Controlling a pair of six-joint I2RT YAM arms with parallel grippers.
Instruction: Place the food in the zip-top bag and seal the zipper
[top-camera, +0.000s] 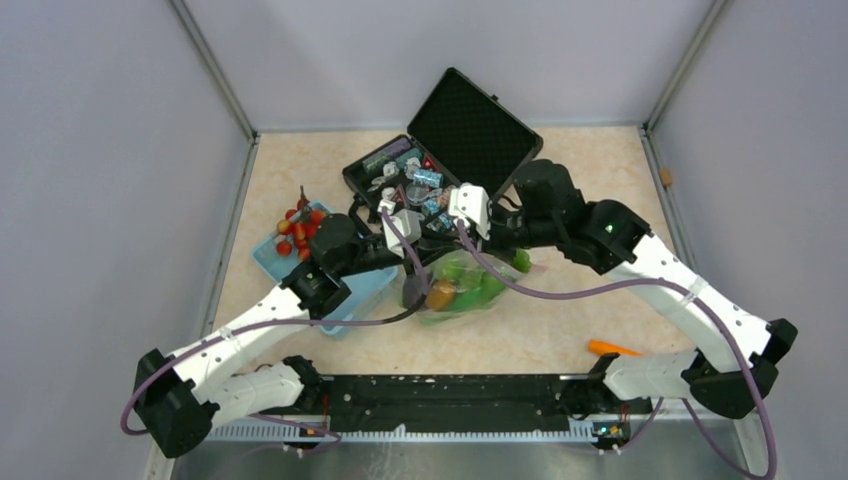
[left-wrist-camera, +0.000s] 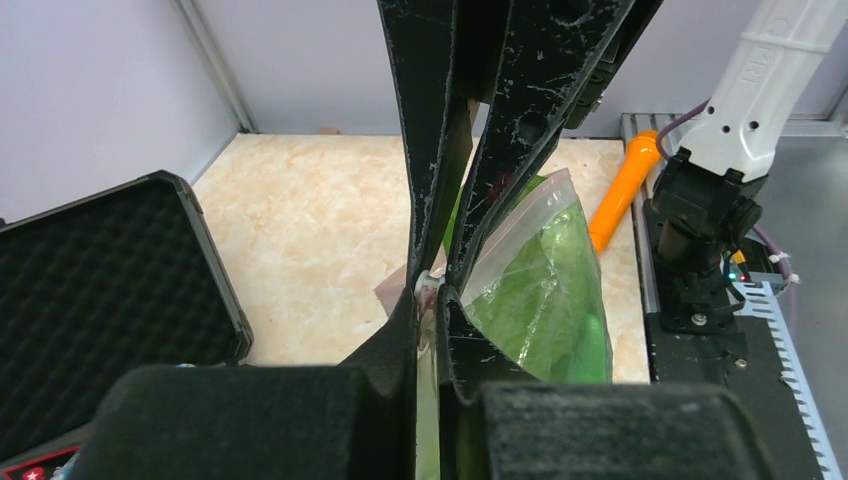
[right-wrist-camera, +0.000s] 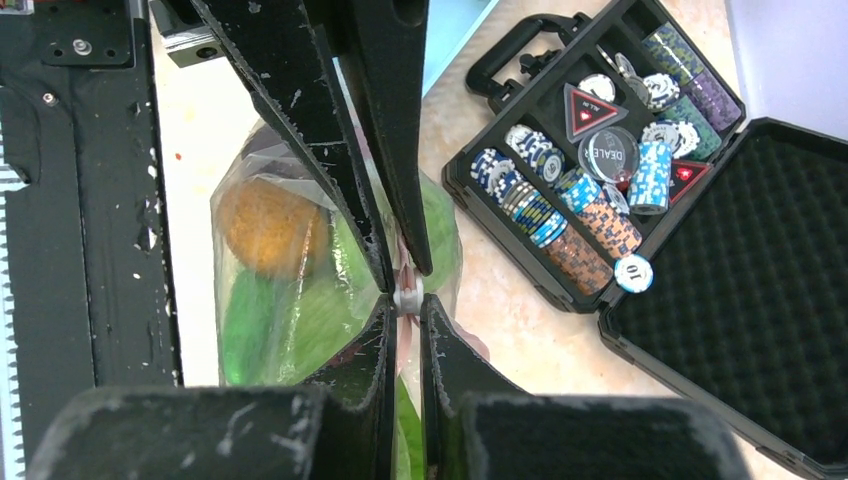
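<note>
The clear zip top bag (top-camera: 455, 312) lies on the table under both arms. Inside it are a brown round food (right-wrist-camera: 270, 225), green food (right-wrist-camera: 250, 325) and a dark item (top-camera: 414, 288). My grippers face each other along the bag's pinkish zipper strip (left-wrist-camera: 530, 215). The right gripper is shut on a small white piece at the strip, apparently the zipper slider. Close by, my left gripper has its fingers slightly parted, with the bag's edge in the narrow gap. Part of the strip is hidden by the fingers.
A blue tray (top-camera: 265, 256) with tomatoes (top-camera: 300, 232) stands at the left, partly behind the left arm. An open black case (right-wrist-camera: 560, 150) of poker chips lies close behind the bag. An orange stick (top-camera: 612, 348) rests at the front right; the right side of the table is mostly clear.
</note>
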